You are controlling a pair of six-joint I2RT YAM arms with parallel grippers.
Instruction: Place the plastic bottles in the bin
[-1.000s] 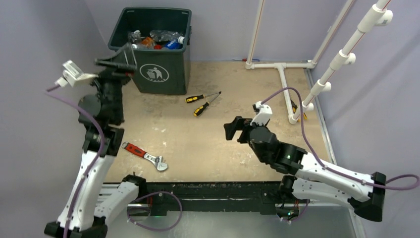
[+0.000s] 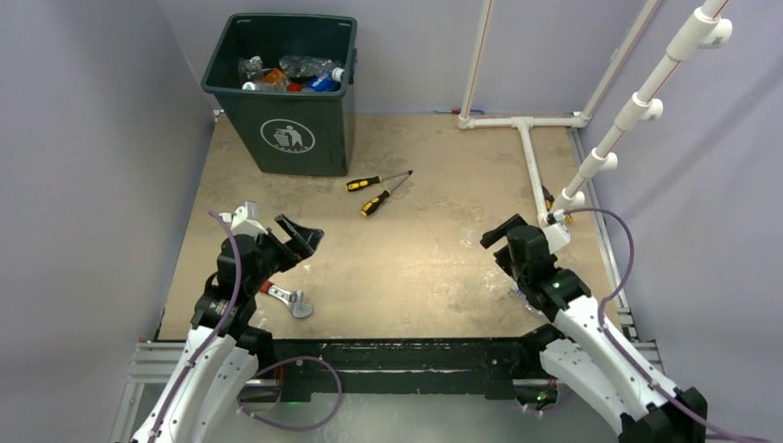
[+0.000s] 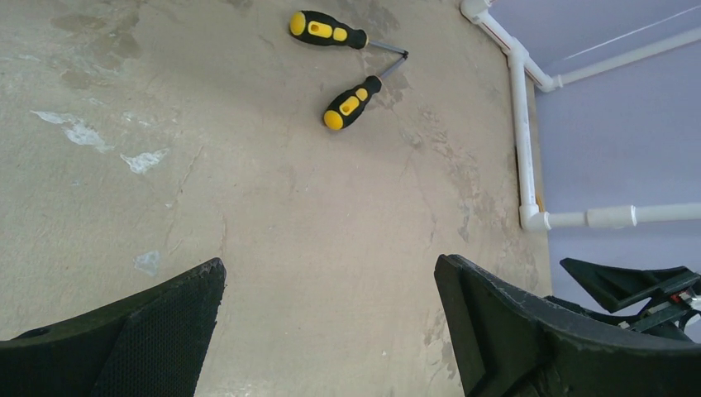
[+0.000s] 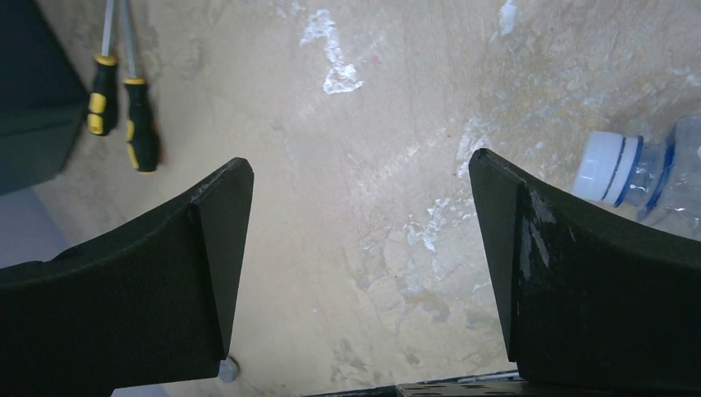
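The green bin [image 2: 309, 138] stands at the back left, filled with crumpled bottles and other waste. A clear plastic bottle with a white cap [image 4: 603, 165] lies beside my right gripper, at the right edge of its wrist view; in the top view that gripper mostly hides it. My right gripper is open with nothing between its fingers. My left gripper is also open and empty, over bare table at the left, near the wrench [image 2: 300, 305].
Two screwdrivers [image 2: 377, 203] lie in the middle back. A white pipe frame [image 2: 531, 166] runs along the back right. The middle of the table [image 2: 406, 277] is clear.
My left gripper has come down from beside the bin toward the front. My right gripper has moved rightward, over the bottle, which it now largely covers in the top view.
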